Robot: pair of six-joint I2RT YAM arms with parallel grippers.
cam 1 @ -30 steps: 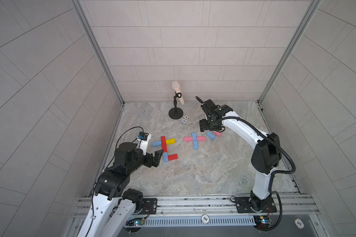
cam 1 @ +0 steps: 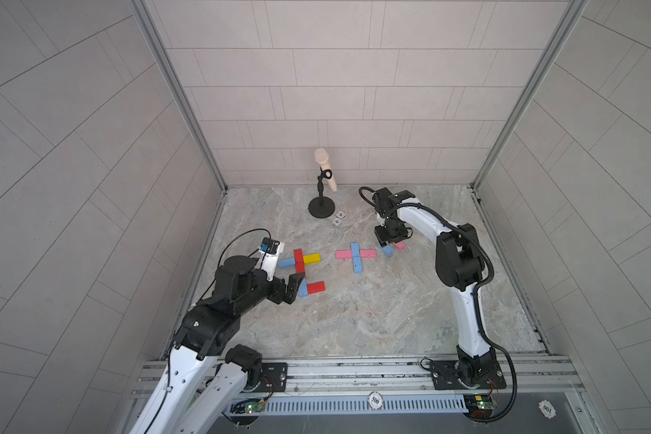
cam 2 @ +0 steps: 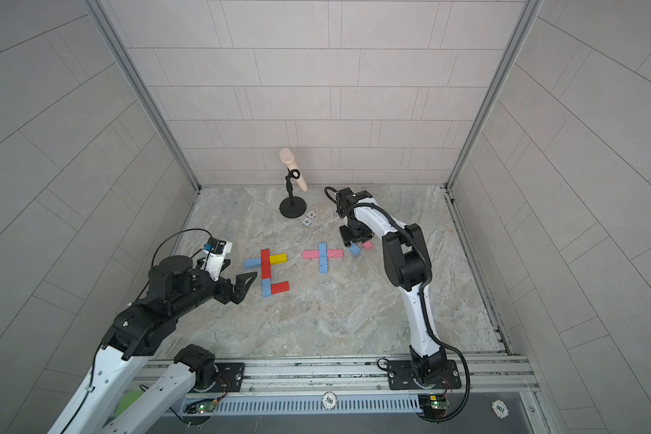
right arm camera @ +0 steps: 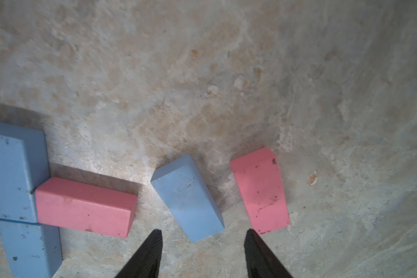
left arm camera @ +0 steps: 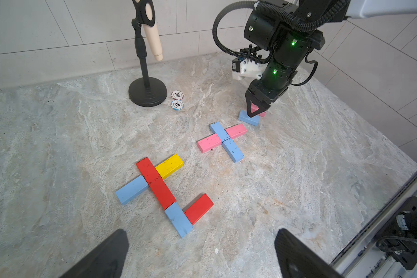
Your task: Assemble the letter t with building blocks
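Observation:
On the left, red, blue and yellow blocks form a t shape: a red upright (left arm camera: 155, 183), a blue arm (left arm camera: 132, 189), a yellow arm (left arm camera: 169, 165), a blue lower block (left arm camera: 178, 219) and a red foot (left arm camera: 199, 208). To its right, a cross combines pink blocks (right arm camera: 85, 207) and blue blocks (right arm camera: 14, 171). A loose blue block (right arm camera: 188, 198) lies tilted beside a loose pink block (right arm camera: 260, 191). My right gripper is partly open above this pair, its fingers apart and empty. My left gripper stands open near the left shape, holding nothing.
A black stand (cam 1: 321, 207) holding a microphone-like object is at the back, with poker chips (left arm camera: 177, 100) beside it. The front middle and right of the stone-patterned table (cam 1: 390, 311) are bare.
My right gripper has shifted slightly right and forward over the loose blue block, its arm swinging left at the elbow. My left arm moved only slightly. The blocks stay where they were.

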